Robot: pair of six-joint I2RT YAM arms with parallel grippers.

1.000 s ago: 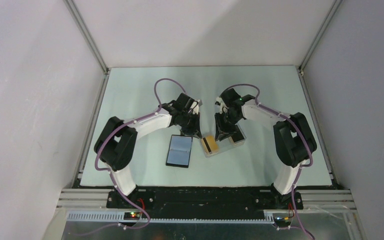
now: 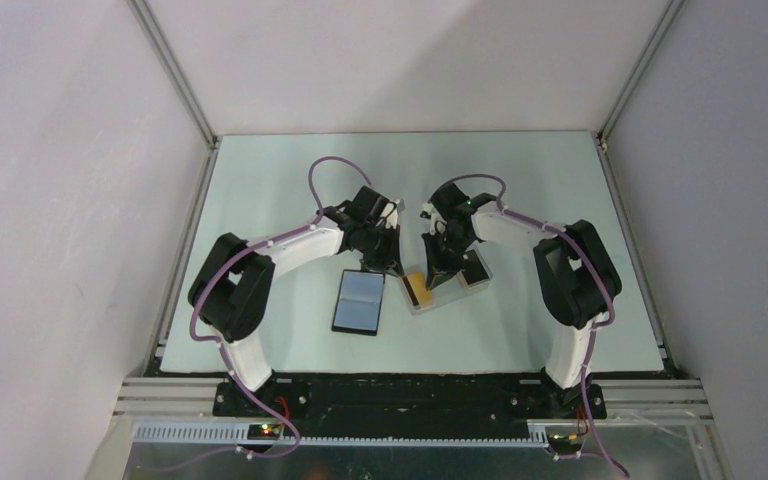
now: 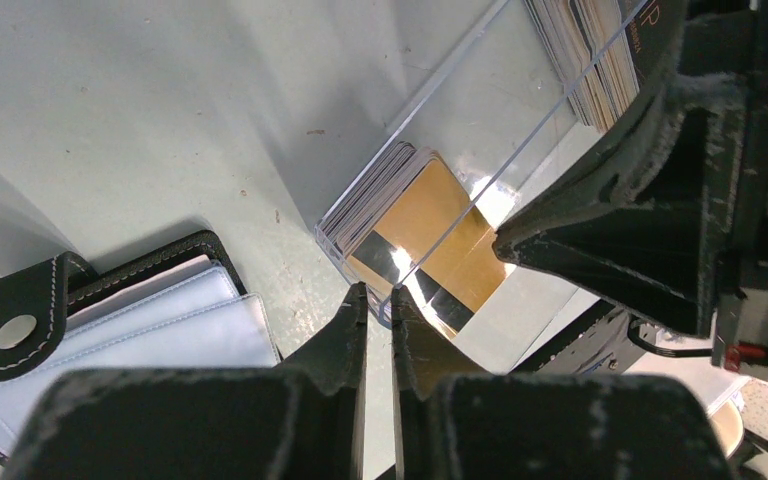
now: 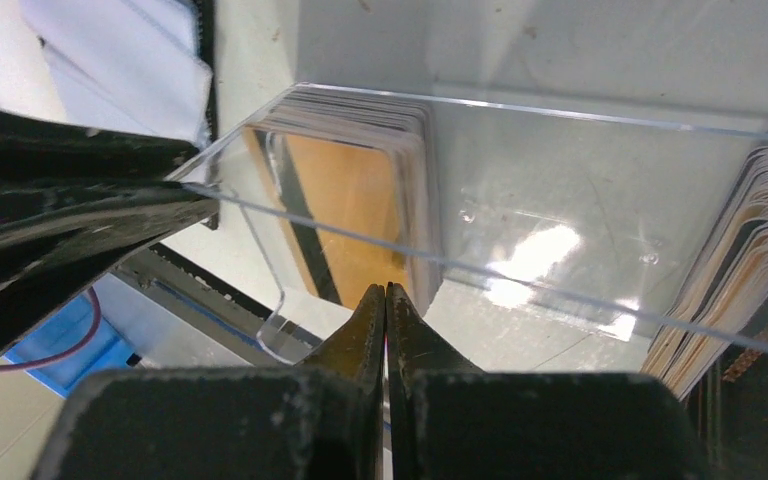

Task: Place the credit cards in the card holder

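Gold credit cards (image 3: 430,215) with a dark stripe stand stacked at the left end of a clear box (image 2: 450,297). My right gripper is shut with nothing between its fingers; the front gold card (image 4: 340,215) lies outside them, just beyond the tips in the right wrist view. At the box's far-left corner, my left gripper is shut on the clear wall. Left of the box lies the card holder (image 2: 358,300), black with pale pockets (image 3: 160,330) and a snap strap.
Black cards (image 4: 760,380) fill the other end of the box, with bare floor between the two stacks. The box's clear front wall (image 4: 520,280) crosses the right wrist view. The front right of the table (image 2: 550,340) is free.
My right gripper has gone from open to shut and shifted left toward the gold cards. Its fingers missed the front gold card in the clear box and closed on nothing. The front gold card has shifted slightly left in the top view. The left arm is still.
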